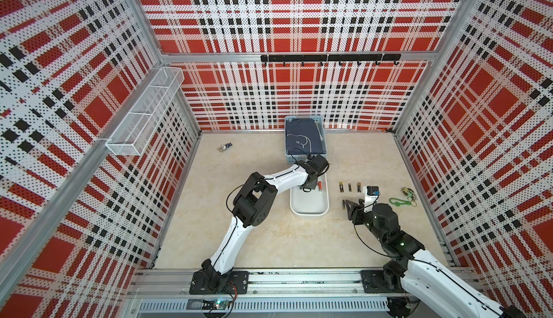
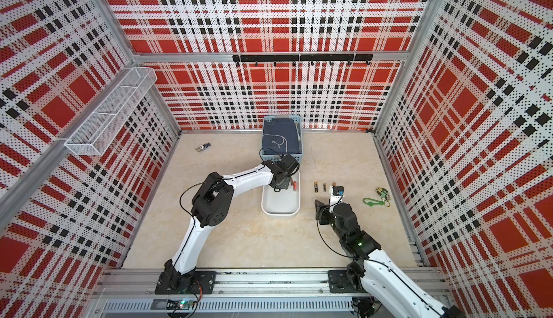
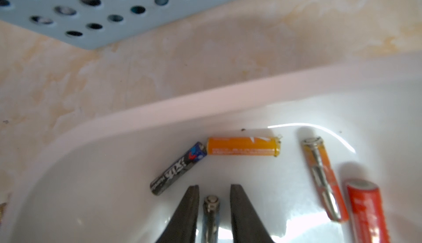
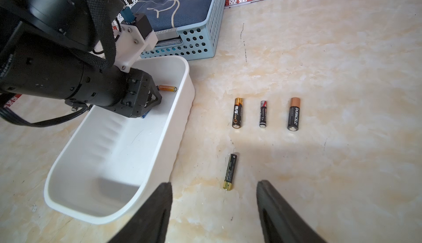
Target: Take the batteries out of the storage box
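Inside the white storage box (image 3: pixel 88 130), my left gripper straddles a dark battery (image 3: pixel 211 216); its fingers are part open, with gaps showing on both sides. An orange battery (image 3: pixel 243 146) and a dark blue-tipped battery (image 3: pixel 178 168) touch end to end ahead of it. An orange-and-silver battery (image 3: pixel 325 179) and a thicker red one (image 3: pixel 368 212) lie to the right. Outside the box, several batteries rest on the table, among them a black-and-gold one (image 4: pixel 230 171) and a copper-topped one (image 4: pixel 294 114). My right gripper is open above the table, nothing between its fingers.
A blue basket (image 4: pixel 215 27) holding dark cloth stands just behind the box. A green cord (image 1: pixel 397 202) with a keyring lies at the right, and a small object (image 1: pixel 225 147) at the far left. The table front is clear.
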